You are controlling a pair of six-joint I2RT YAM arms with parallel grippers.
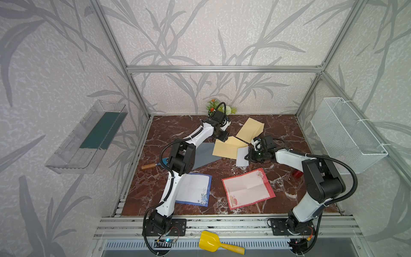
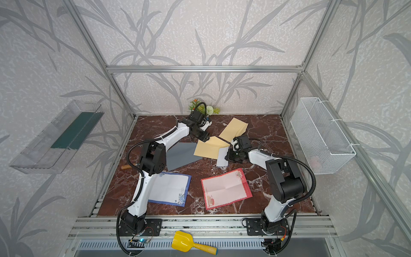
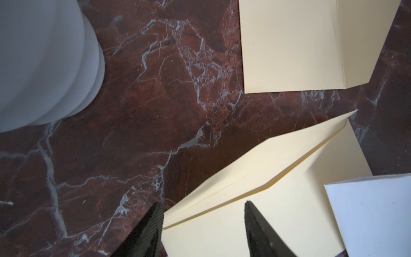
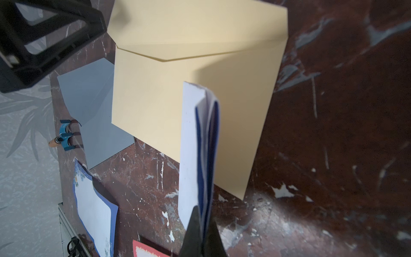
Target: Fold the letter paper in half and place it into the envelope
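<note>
The folded letter paper (image 4: 191,132), white with blue inner edges, stands up from my right gripper, which is shut on its end. In the top left view the paper (image 1: 241,156) hangs over the right part of the near cream envelope (image 1: 224,150). That envelope lies with its flap lifted and its mouth a narrow slit in the left wrist view. My left gripper is open above the envelope's flap side, its fingers (image 3: 145,233) apart with only envelope visible behind the gap.
A second cream envelope (image 1: 250,129) lies behind, flap unfolded. A grey envelope (image 1: 206,155) is at the left. Blue-bordered (image 1: 193,188) and red-bordered letter sheets (image 1: 248,188) lie in front. A flower pot (image 3: 42,64) stands near my left gripper.
</note>
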